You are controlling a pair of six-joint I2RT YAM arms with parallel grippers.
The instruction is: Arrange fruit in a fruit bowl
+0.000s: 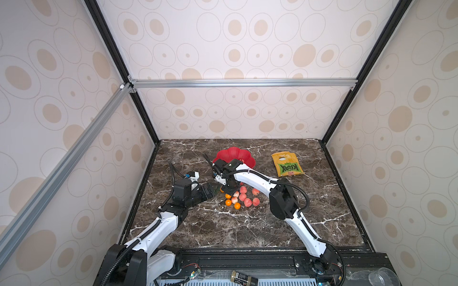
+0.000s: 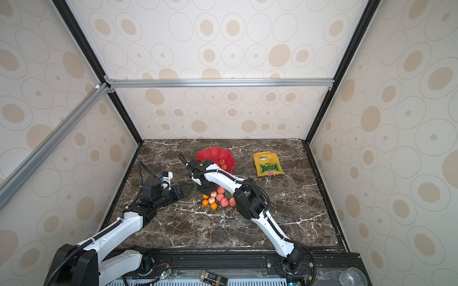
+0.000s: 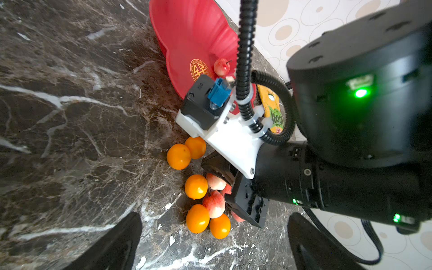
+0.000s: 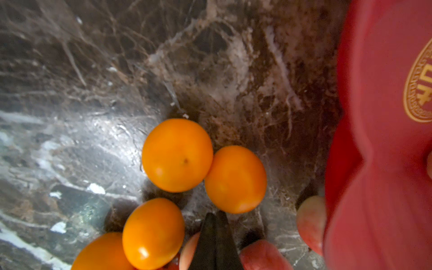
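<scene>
My right gripper is shut among the fruit, its two dark fingers together with nothing between them. A red apple (image 4: 265, 256) lies outside them, on their right, and a pale fruit (image 4: 188, 254) peeks out on their left. Oranges (image 4: 177, 155) lie just beyond the fingertips and to the left. In the left wrist view the right arm hides part of the pile, where a red-and-white apple (image 3: 214, 204) shows between oranges. The red bowl (image 1: 233, 154) stands behind, with a small apple (image 3: 221, 67) inside. My left gripper (image 1: 208, 191) is open and empty, left of the pile.
A yellow bag (image 1: 287, 164) lies flat at the back right. Several more peach-coloured fruits (image 1: 247, 202) sit under and beside the right forearm. Bare marble (image 1: 229, 231) spreads in front of the pile.
</scene>
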